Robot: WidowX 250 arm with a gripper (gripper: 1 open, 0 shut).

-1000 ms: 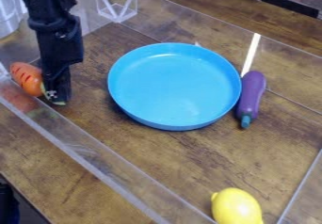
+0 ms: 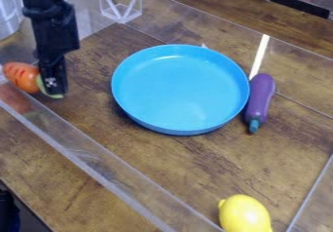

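Note:
My dark gripper (image 2: 50,78) reaches down at the left, its tips low at the green end of an orange carrot (image 2: 21,76) that lies by the clear wall. Whether anything sits between the fingers is hard to see. A blue plate (image 2: 180,88) rests in the middle of the wooden surface, right of the gripper.
A purple eggplant (image 2: 259,101) lies right of the plate, and a yellow lemon (image 2: 244,214) sits at the bottom right. Clear plastic walls border the area. The wood below the plate is bare.
The gripper has moved slightly left and up since a second ago, and the carrot has shifted a little with its green end showing more.

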